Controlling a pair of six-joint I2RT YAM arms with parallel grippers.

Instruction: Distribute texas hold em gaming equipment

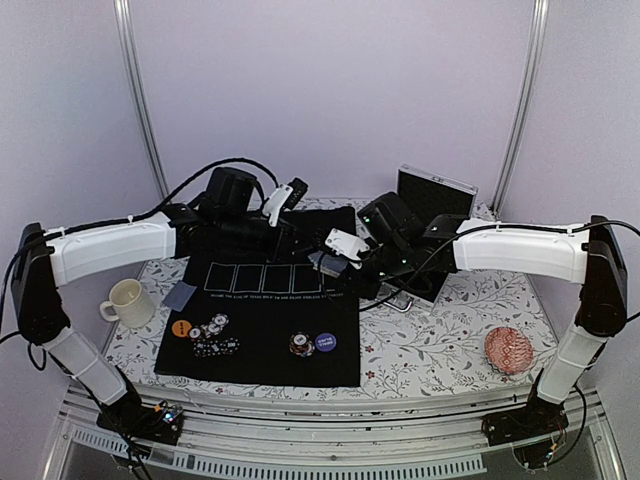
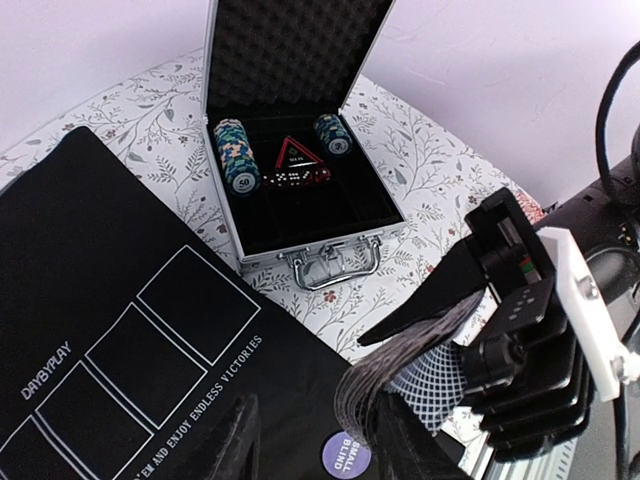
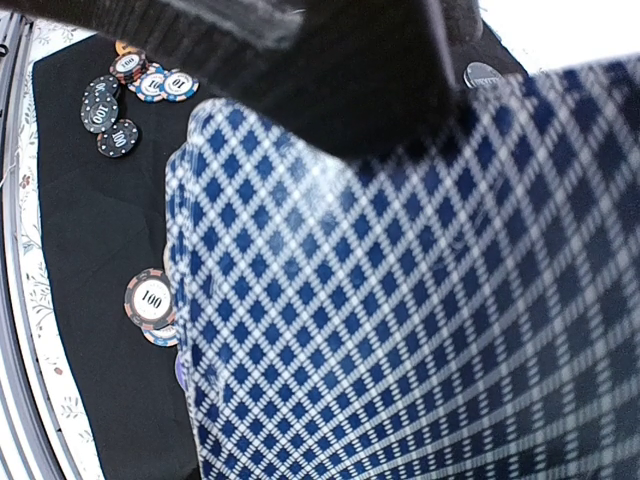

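Observation:
A deck of blue-and-white patterned cards (image 3: 330, 300) fills much of the right wrist view, with its edges spread. My right gripper (image 1: 340, 268) is shut on this deck and holds it above the mat (image 1: 270, 350). In the left wrist view the same cards (image 2: 440, 372) are tilted beside the right gripper's black finger (image 2: 425, 322). My left gripper is close to the deck, its fingers a little apart; whether anything thin sits between them cannot be made out. Blue card backs (image 1: 179, 296) lie at the mat's left edge.
Chips (image 1: 214, 326) lie front left by an orange button (image 1: 181, 328). More chips (image 1: 302, 345) adjoin the purple small blind button (image 1: 326, 342). The open case (image 2: 325, 225) stands back right. A mug (image 1: 130, 302) is left, a red patterned round item (image 1: 508, 350) right.

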